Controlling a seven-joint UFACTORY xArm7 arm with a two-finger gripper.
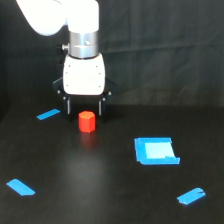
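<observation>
A small red block (87, 121) stands upright on the black table, left of centre. My gripper (85, 107) points straight down above it, open, one finger on either side in the view. Nothing is between the fingers. The fingertips appear about level with the block's top.
To the right lies a white square with a blue border (138, 150). Flat blue strips mark the table at back left (48, 114), front left (20, 187) and front right (191, 196). The table's middle is bare.
</observation>
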